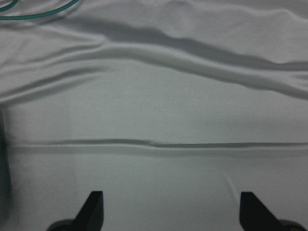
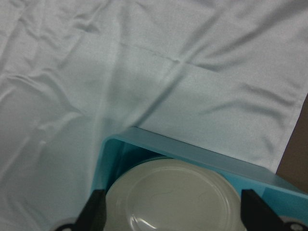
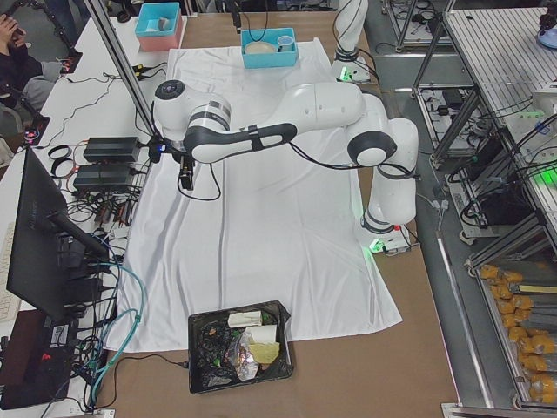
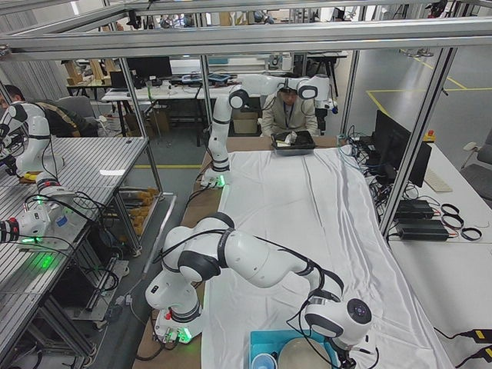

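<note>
My left gripper stands open over the bare white cloth, its two fingers at the bottom of the left wrist view with nothing between them. My right gripper is open above a blue bin [image 2: 156, 139], seen in the right wrist view, which holds a pale oval plate [image 2: 168, 192]. In the camera right view a light blue cup [image 4: 264, 363] also sits in that bin, beside the plate, under the near arm.
A black bin [image 3: 198, 353] with wrappers and packets stands at the cloth's near end in the camera left view. Monitors [image 3: 35, 244] and cables line one side. The middle of the white cloth [image 3: 261, 226] is clear.
</note>
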